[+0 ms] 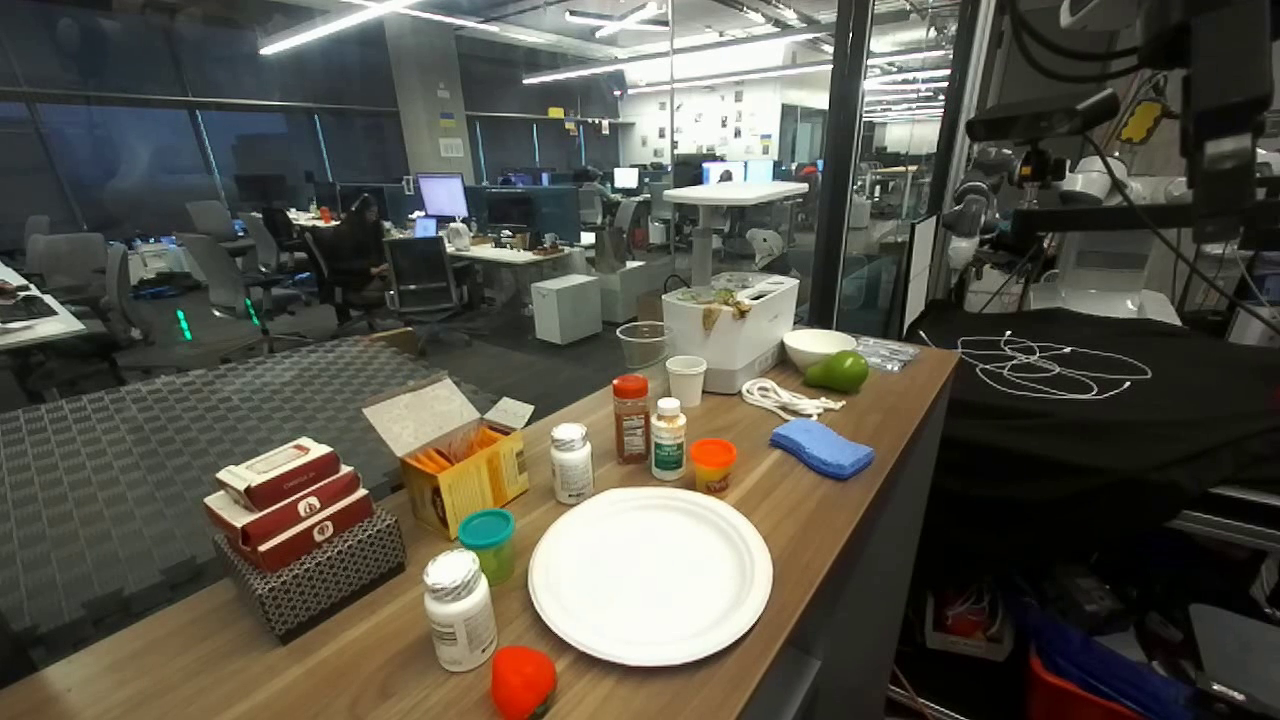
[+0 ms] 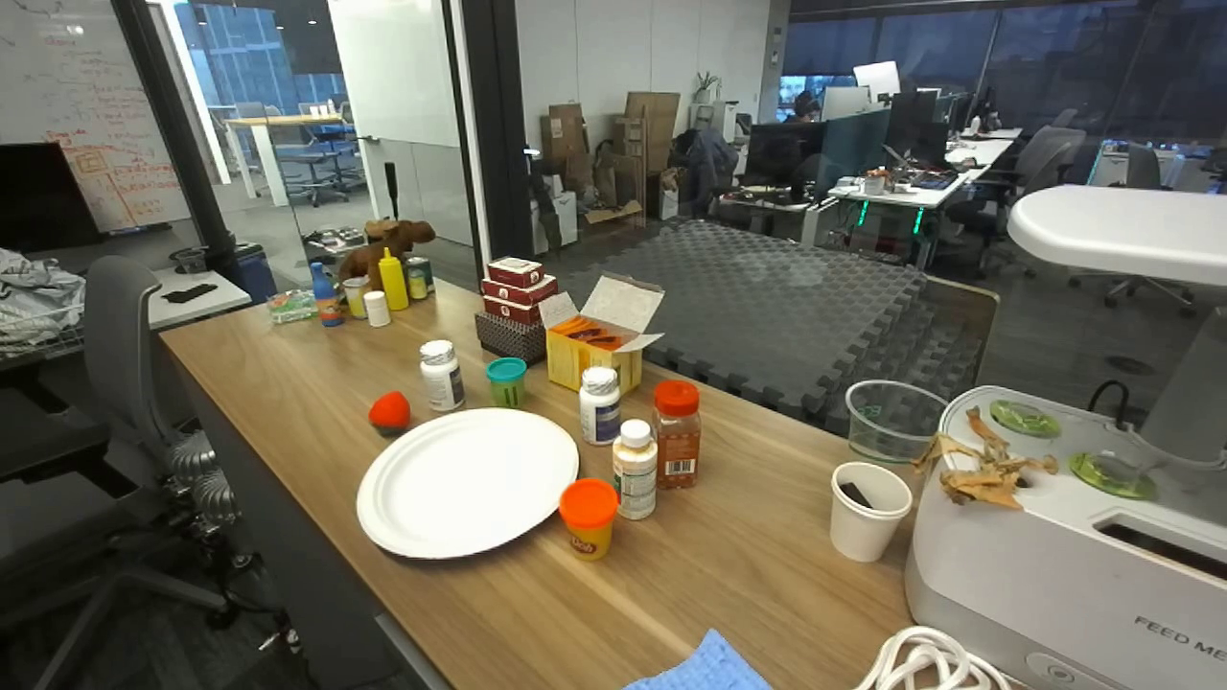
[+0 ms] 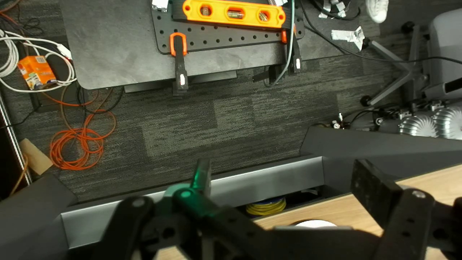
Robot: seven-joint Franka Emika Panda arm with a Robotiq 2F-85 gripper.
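In the wrist view my gripper is open, its dark fingers wide apart with nothing between them. It hangs off the counter's edge, over an open drawer and the floor; exterior view 1 shows part of it at the top right. An empty white plate (image 1: 650, 576) lies on the wooden counter. Around it stand a white bottle (image 1: 459, 610), a teal-lidded tub (image 1: 487, 544), an orange-lidded tub (image 1: 713, 466), two more white bottles (image 1: 572, 463) and a red-capped spice jar (image 1: 631, 419). A red ball-like object (image 2: 390, 412) rests near the plate.
An opened yellow box (image 1: 468, 474) and stacked red boxes (image 1: 288, 504) line the counter's far side. A blue cloth (image 1: 822, 448), a paper cup (image 2: 869, 510) and a white planter (image 2: 1058, 575) occupy the other end. Bare counter (image 2: 311, 391) shows beside the red object.
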